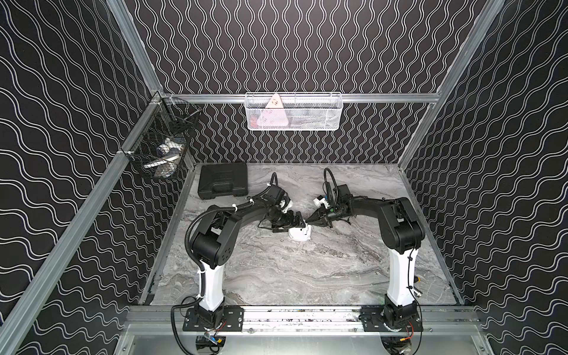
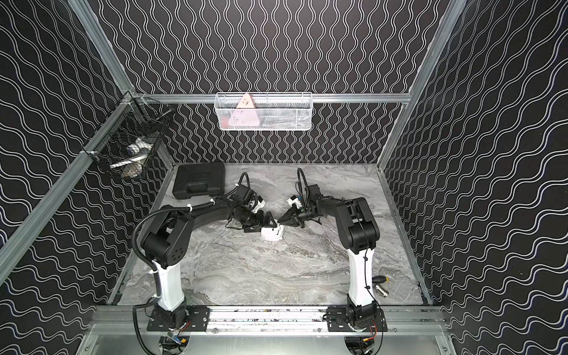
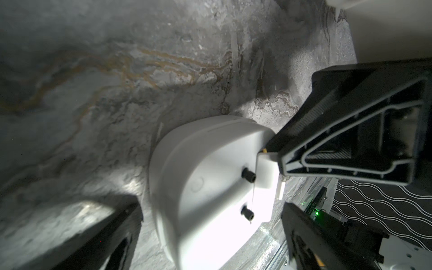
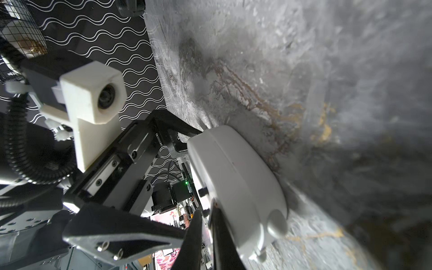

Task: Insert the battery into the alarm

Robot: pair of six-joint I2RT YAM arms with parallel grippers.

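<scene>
The white alarm (image 1: 300, 234) lies on the marbled tabletop between both arms, its flat face with two black posts (image 3: 248, 175) showing in the left wrist view. Open, my left gripper has its fingers (image 3: 112, 238) spread on either side of the alarm, with no grip on it. My right gripper is shut, its tips at the alarm's edge beside a white flap-like piece (image 3: 266, 182). A small orange-gold spot (image 3: 264, 150) shows by those tips, too small to identify. No battery can be made out clearly in any view.
A black case (image 1: 222, 180) sits at the back left. A screwdriver (image 2: 380, 278) lies near the right arm's base. A white mesh basket (image 1: 294, 112) hangs on the back wall, a black wire basket (image 1: 162, 142) on the left. The front tabletop is clear except at the right.
</scene>
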